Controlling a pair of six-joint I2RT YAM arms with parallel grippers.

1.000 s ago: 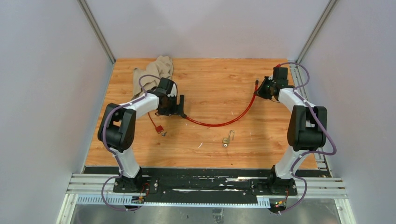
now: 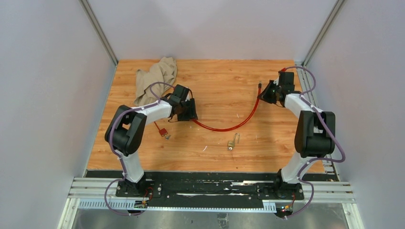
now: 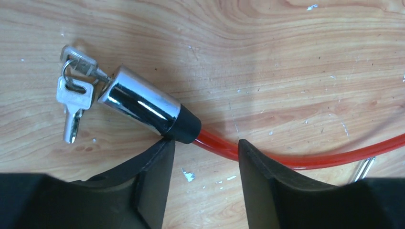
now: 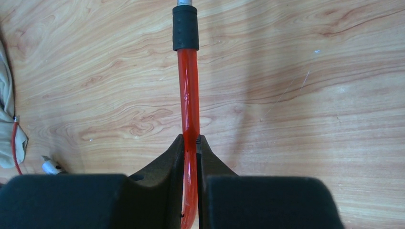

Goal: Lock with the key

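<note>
A red cable lock (image 2: 224, 129) curves across the table. In the left wrist view its chrome lock head (image 3: 143, 102) with black collar lies at upper left, a key inserted in its end and a second key (image 3: 71, 98) on the ring. My left gripper is open over the red cable just beside the collar. My right gripper has its fingertips on either side of the red cable below the black-sleeved tip (image 4: 185, 28), apparently shut on it.
A small brass padlock (image 2: 231, 144) lies front centre. A beige cloth (image 2: 148, 81) and a small red cable lock with keys (image 2: 163, 132) are on the left. The middle back of the table is clear.
My left gripper has moved right and slightly forward, toward the table's front, along the cable. My right gripper and the cable's right end have shifted slightly left.
</note>
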